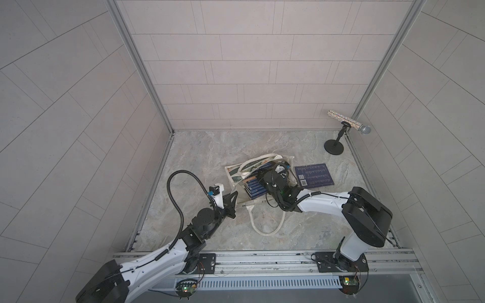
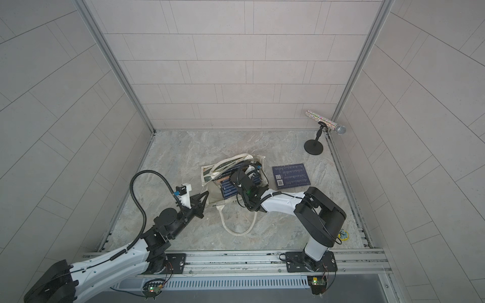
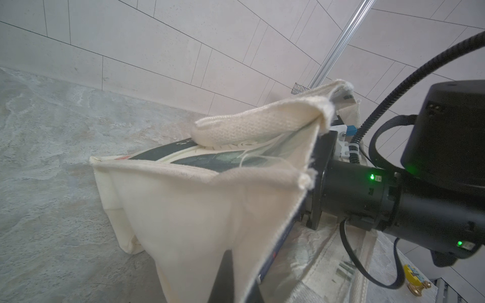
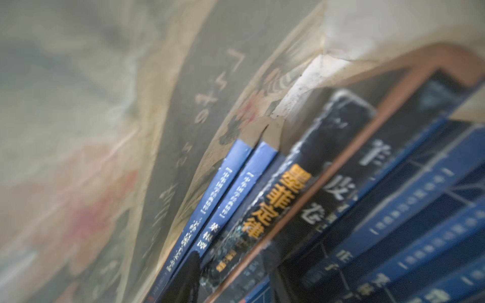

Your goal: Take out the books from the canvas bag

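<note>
The cream canvas bag (image 1: 237, 202) stands upright on the marble floor, books (image 1: 255, 187) stacked inside. My left gripper (image 1: 231, 201) is shut beside the bag's left end; its tips show against the canvas (image 3: 192, 202) in the left wrist view. My right gripper reaches into the bag among the spines, fingers apart around a few dark books, including a black one with orange lettering (image 4: 272, 202); whether they touch is unclear. A dark blue book (image 1: 314, 175) lies outside, right of the bag.
A sparkly microphone (image 1: 343, 117) on a round black stand (image 1: 333, 147) stands at the back right. The bag's loose handle (image 1: 267, 232) curves toward the front. Floor is clear at the back and left.
</note>
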